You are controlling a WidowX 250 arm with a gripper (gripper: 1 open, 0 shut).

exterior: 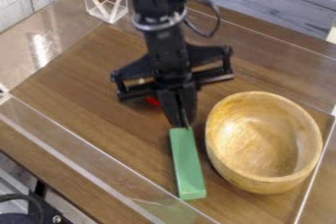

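Observation:
My black gripper (182, 118) hangs low in the middle of the view, its fingertips just above the upper end of a green rectangular block (188, 169) lying on the wooden surface; whether they touch it I cannot tell. The gripper looks shut, with nothing visible between its fingers. A red object (152, 100) is mostly hidden behind the gripper. A large wooden bowl (262, 159) sits to the right of the block.
A small clear plastic holder (108, 4) stands at the back left. The wooden surface (79, 90) is clear on the left and at the back right; a clear raised edge runs along the front left.

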